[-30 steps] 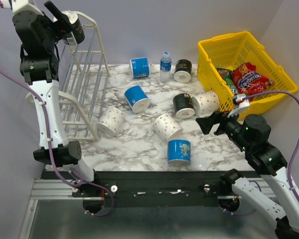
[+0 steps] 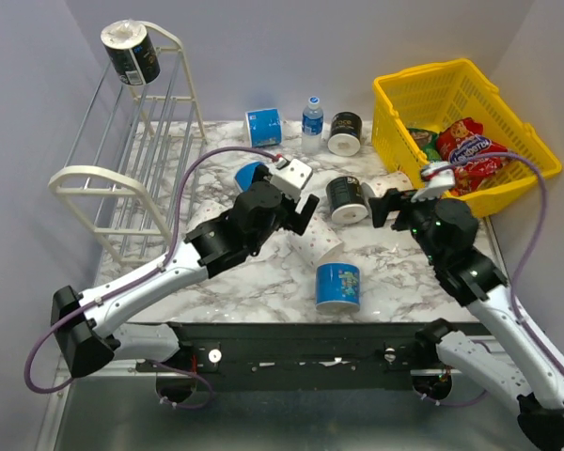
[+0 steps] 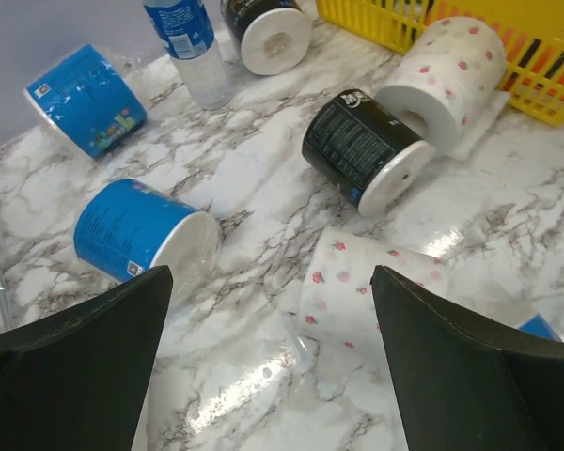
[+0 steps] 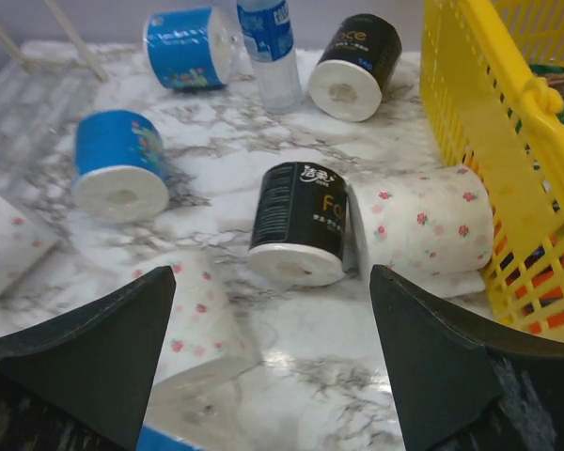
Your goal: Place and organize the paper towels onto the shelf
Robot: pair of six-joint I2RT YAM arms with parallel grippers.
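One black-wrapped paper towel roll (image 2: 132, 56) rests on top of the white wire shelf (image 2: 103, 177) at back left. Loose rolls lie on the marble table: blue (image 2: 337, 287), dotted white (image 2: 315, 242), black (image 2: 345, 198) and others. My left gripper (image 2: 291, 197) is open above the middle rolls; its wrist view shows a blue roll (image 3: 133, 227) and a dotted roll (image 3: 357, 282) beyond the empty fingers. My right gripper (image 2: 395, 204) is open over the rolls beside the basket, with a black roll (image 4: 297, 216) ahead of it.
A yellow basket (image 2: 395, 103) with snack bags fills the back right. A water bottle (image 2: 312, 127) stands at the back among rolls. Some bare table shows at the front left and right.
My left arm has swung right and down from the shelf's top, leaving the black roll there, to over the table's middle. The right gripper has shifted slightly upward in the top view.
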